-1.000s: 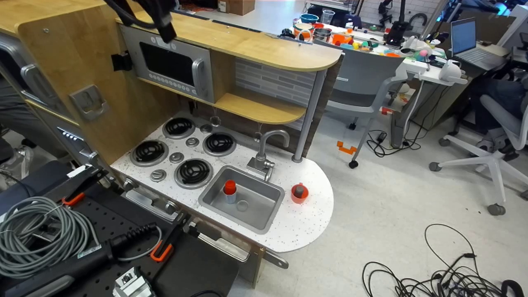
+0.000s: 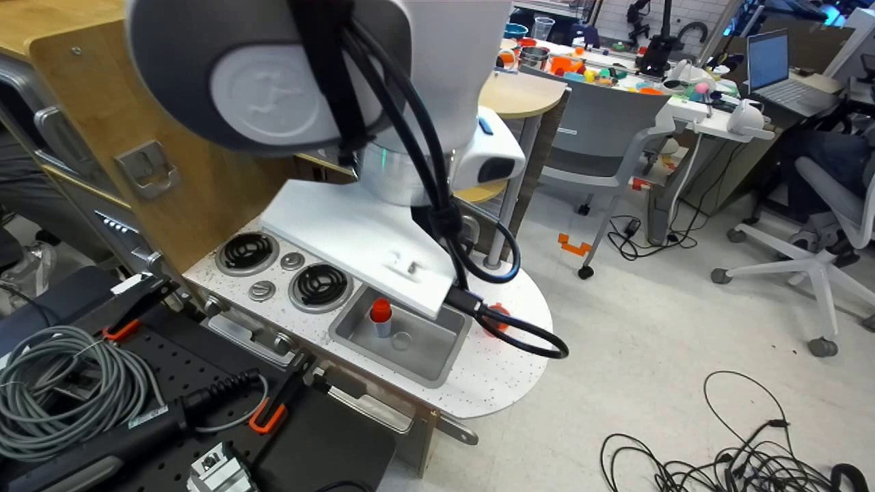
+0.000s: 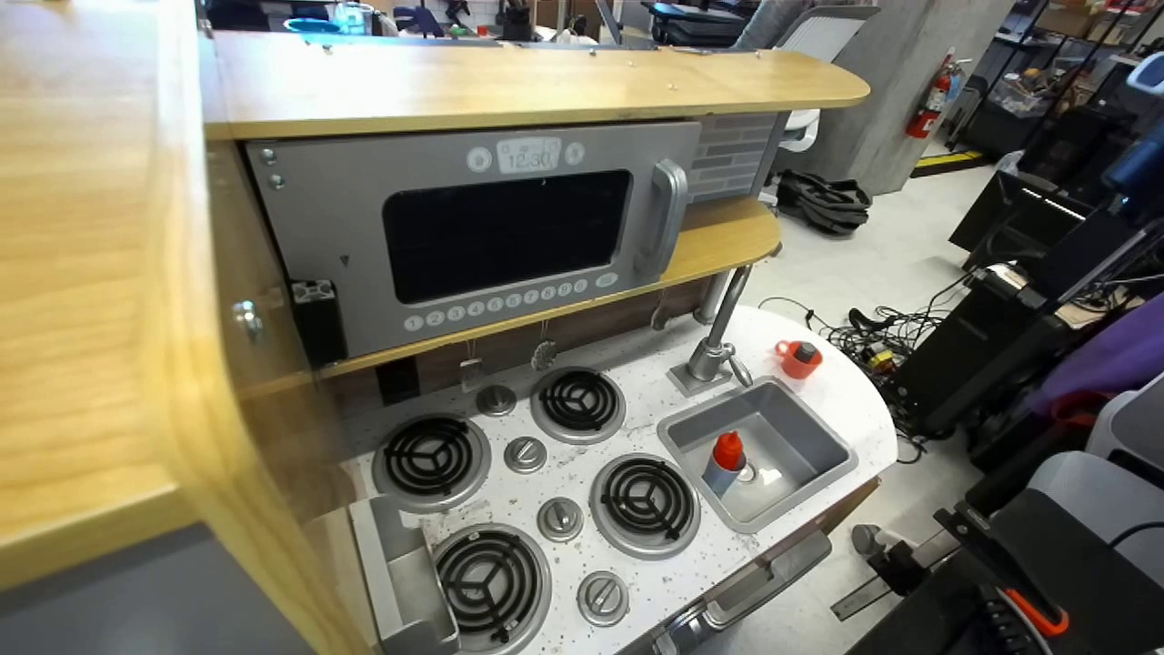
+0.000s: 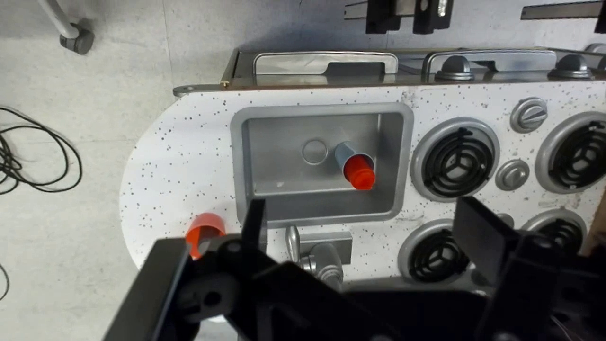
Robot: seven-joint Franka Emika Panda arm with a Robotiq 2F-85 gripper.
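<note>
My gripper stands open in the wrist view, its dark fingers [image 4: 480, 234] wide apart with nothing between them. Beyond them lies the grey sink [image 4: 278, 196]. A grey-blue cup [image 4: 344, 152] leans in it with a red object [image 4: 360, 172] sticking out of its mouth, apart from the fingers. On the counter beside the sink is a red mug [image 3: 799, 367] holding a dark object [image 3: 807, 351]; in the wrist view my gripper partly covers the mug [image 4: 207, 221]. Exterior view 1 has my arm [image 2: 361, 238] over the counter, hiding the fingers.
Behind the sink rises a faucet [image 3: 711, 355]. Several black stove burners [image 3: 646, 497] and knobs lie to one side. A microwave [image 3: 491, 218] and wooden shelf [image 3: 720, 246] overhang the back. The rounded counter end [image 4: 164, 165] has bare room.
The arm has come into exterior view 1 from the top, now over the counter and covering the faucet, microwave and part of the sink. The cup and its red object have stayed put.
</note>
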